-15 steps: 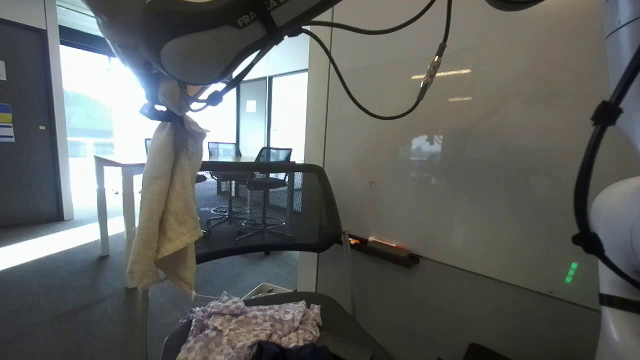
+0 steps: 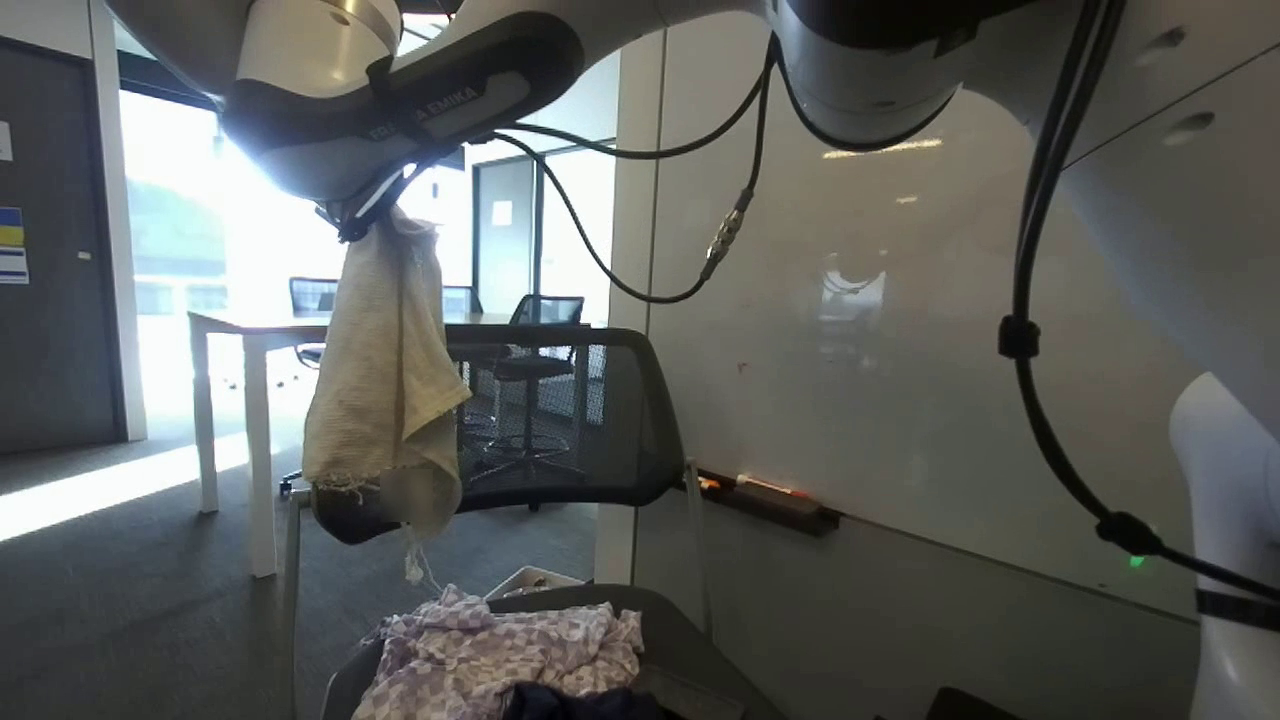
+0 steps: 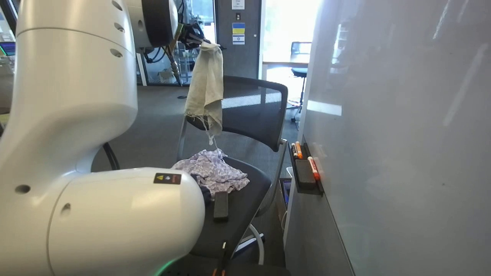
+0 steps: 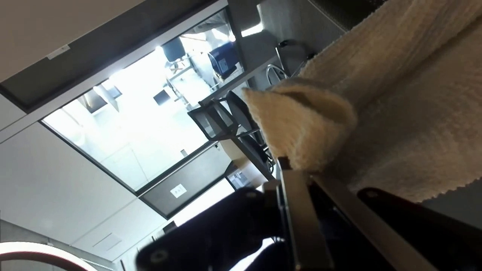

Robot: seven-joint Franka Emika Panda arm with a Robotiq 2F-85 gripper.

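Observation:
A cream cloth (image 2: 381, 360) with a frayed lower edge hangs from my gripper (image 2: 369, 226), which is shut on its upper end. In the second exterior view the cloth (image 3: 207, 87) dangles in front of the chair's backrest, its loose threads just above a patterned cloth. My gripper (image 3: 207, 42) holds it there by the top. From the wrist, the cloth (image 4: 406, 99) spreads to the right, and a folded corner (image 4: 298, 122) sticks up past the fingertips. Crumpled on the chair seat (image 3: 251, 177) lies the purple-and-white patterned cloth (image 3: 214, 172).
A dark cloth (image 2: 582, 702) and a black eraser-like block (image 3: 221, 207) lie on the seat beside the patterned cloth. The chair's mesh backrest (image 3: 253, 105) rises behind the hanging cloth. To the right stands a whiteboard (image 3: 396, 115) with a marker tray (image 3: 306, 174).
In the first exterior view, my gripper and the cream cloth have shifted right and slightly up. The cloth has swung and turned. The patterned cloth has stayed in place.

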